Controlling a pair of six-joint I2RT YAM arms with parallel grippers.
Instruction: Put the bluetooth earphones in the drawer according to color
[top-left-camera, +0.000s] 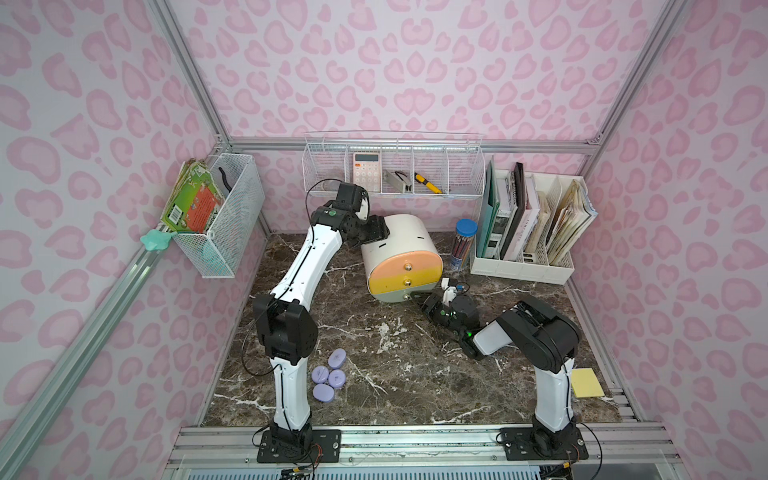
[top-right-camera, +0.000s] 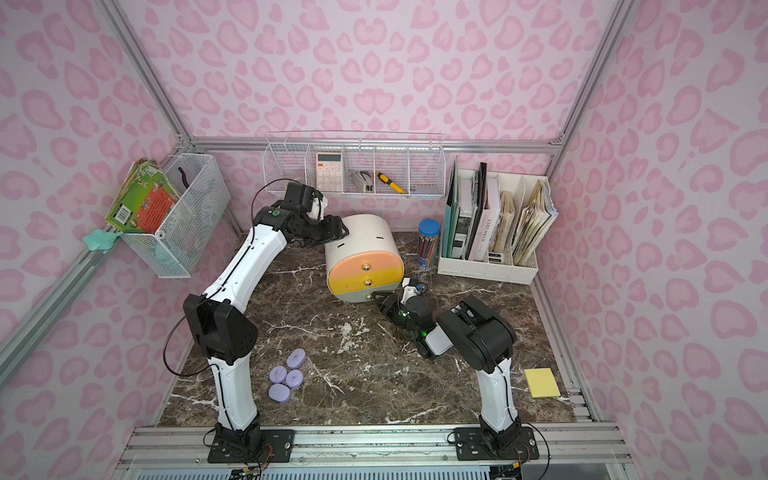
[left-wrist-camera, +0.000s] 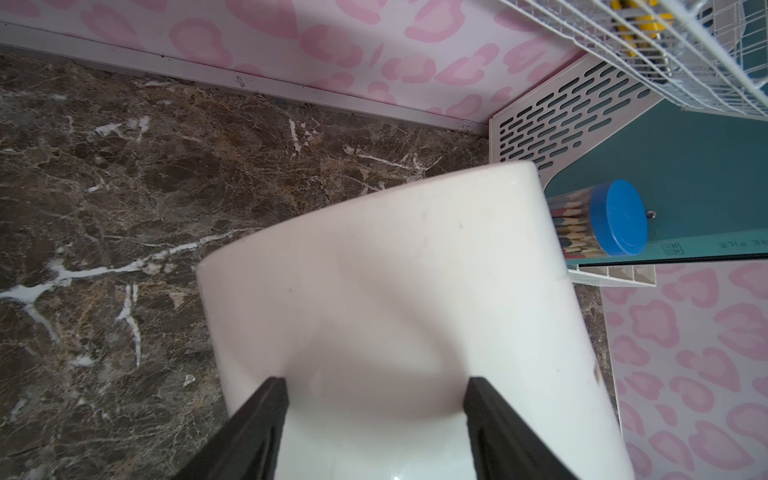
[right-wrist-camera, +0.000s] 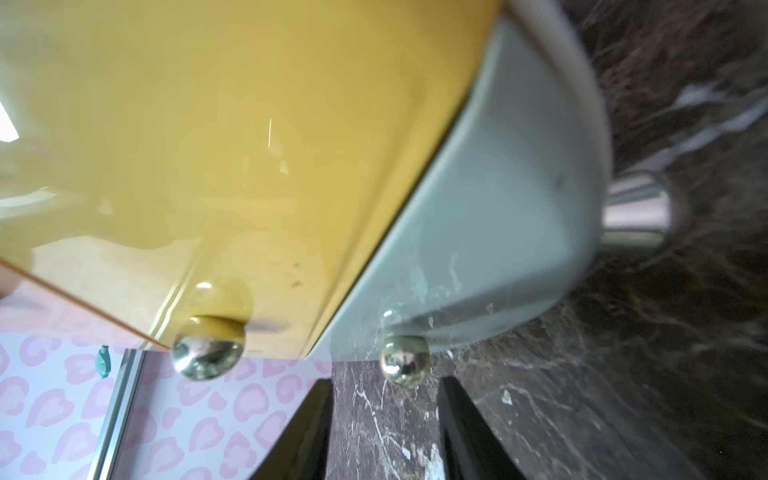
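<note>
A rounded white drawer cabinet stands near the back, its front stacked with an orange drawer, a yellow drawer and a grey drawer, each with a metal knob. All three look closed. My left gripper is open against the white casing's left side. In front of the grey drawer's knob, my right gripper has its fingers apart, the knob between and just beyond their tips. Several round purple cases, likely the earphones, lie at the front left.
A jar with a blue lid and a white file rack stand right of the cabinet. A wire shelf hangs behind it. Yellow sticky notes lie at the right front. The middle front of the table is free.
</note>
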